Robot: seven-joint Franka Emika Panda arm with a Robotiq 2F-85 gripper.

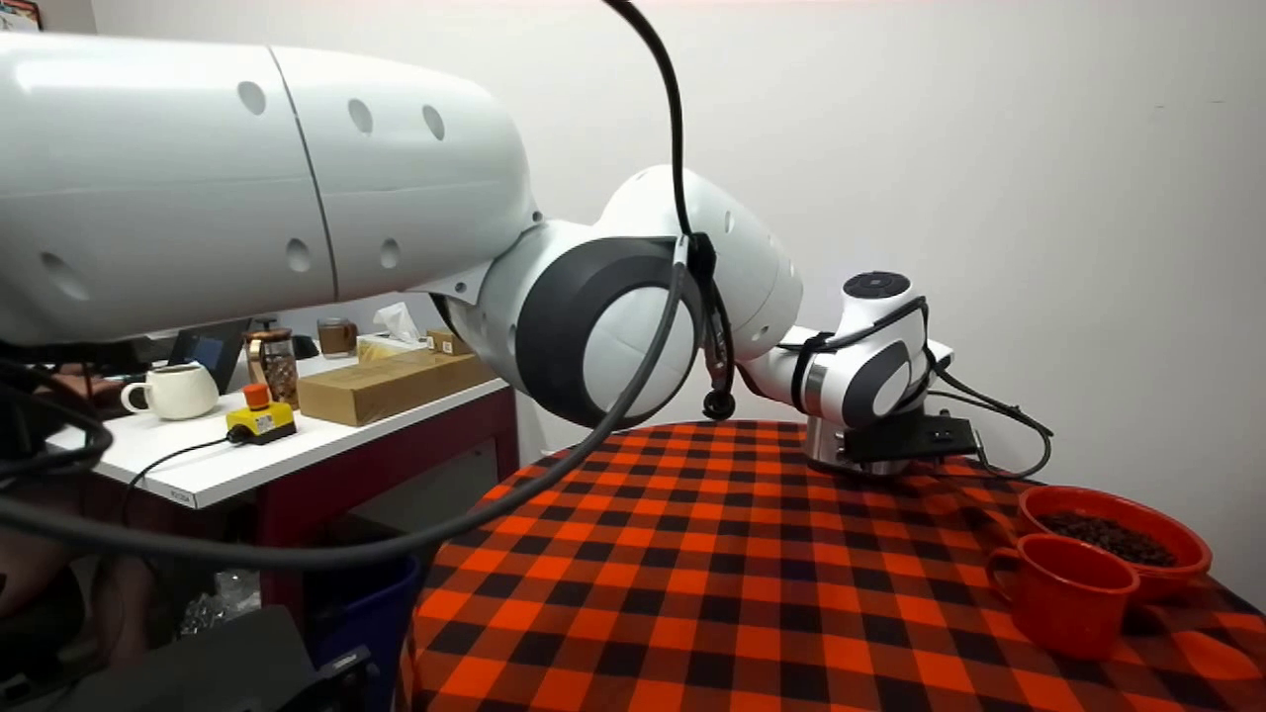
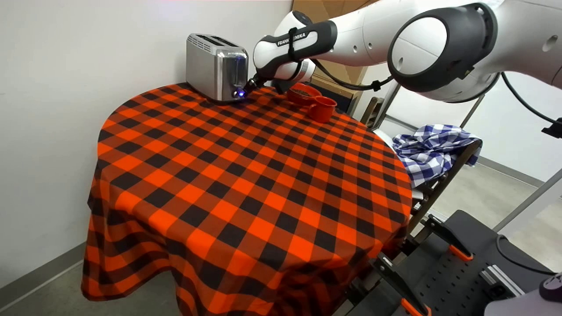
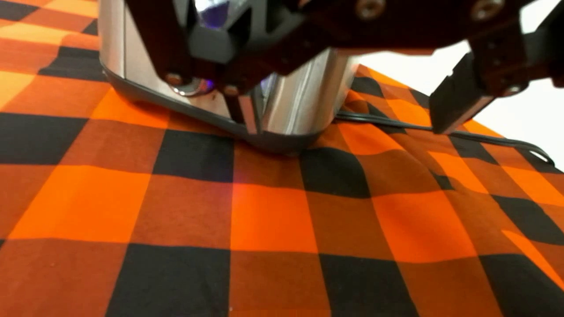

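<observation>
A silver toaster (image 2: 203,66) stands against the wall, its control end facing the arm. On that end a round dial (image 2: 239,94) glows blue-purple. Close up in the wrist view, the toaster's lower body (image 3: 306,100) rises behind my gripper, which is open with its fingers wide apart. One finger (image 3: 249,113) hangs in front of the toaster's end, just right of the dial (image 3: 193,86); whether it touches is unclear. The other finger (image 3: 458,97) is off to the right, clear of the toaster. Exterior view 1 mostly hides the toaster and fingers behind the arm.
A red mug (image 1: 1071,593) and a red bowl (image 1: 1116,522) of dark beans sit near the arm's wrist. The toaster's black cord (image 3: 380,122) runs behind it along the checked tablecloth (image 2: 253,174). Most of the table is clear.
</observation>
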